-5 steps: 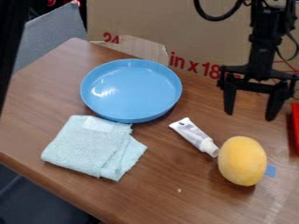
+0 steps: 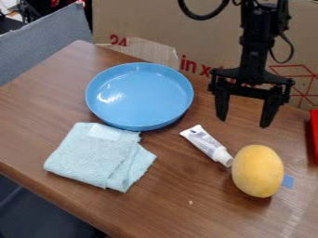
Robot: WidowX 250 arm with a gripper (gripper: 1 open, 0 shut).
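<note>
My black gripper hangs open at the upper right, over the wood behind the tube and the yellow object, with nothing between its fingers. A blue plate lies at the back left of the table. In front of it is a folded pale blue cloth. A white tube lies right of the cloth, angled toward a yellow oval object at the front right.
A cardboard box stands along the back. A red object is cut off at the right edge. A small blue piece shows beside the yellow object. The table is clear to the left of the plate and cloth.
My gripper has moved left over the table, toward the plate's side. The objects on the table have not moved.
</note>
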